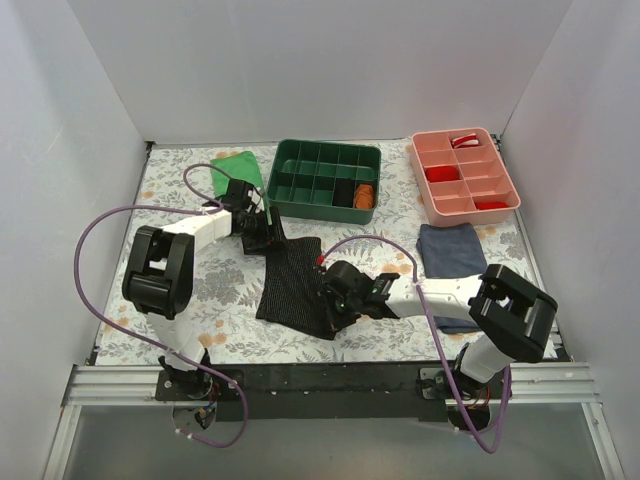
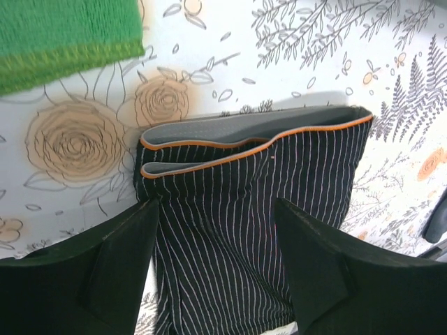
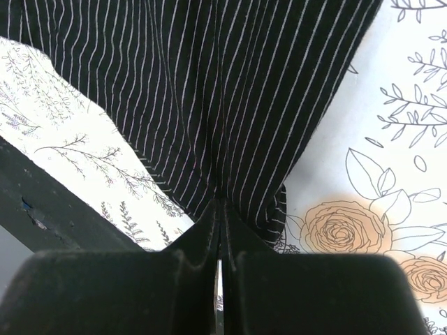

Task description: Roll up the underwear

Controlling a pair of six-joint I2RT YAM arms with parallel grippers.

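Black underwear (image 1: 291,283) with thin white stripes lies folded on the flowered cloth in the top view. In the left wrist view its orange-edged waistband (image 2: 244,155) gapes at the far end. My left gripper is part open over that end, its fingers apart with the underwear showing between and below them; whether they touch it I cannot tell. At the near right corner my right gripper is shut, its tips against the underwear (image 3: 209,91); fabric bunches at the tips, but how much is between them is hidden.
A green divided box (image 1: 325,210) stands behind, with a pink divided box (image 1: 450,210) to its right. A green cloth (image 1: 228,172) lies back left, a dark blue cloth (image 1: 450,252) on the right. Left of the underwear the surface is clear.
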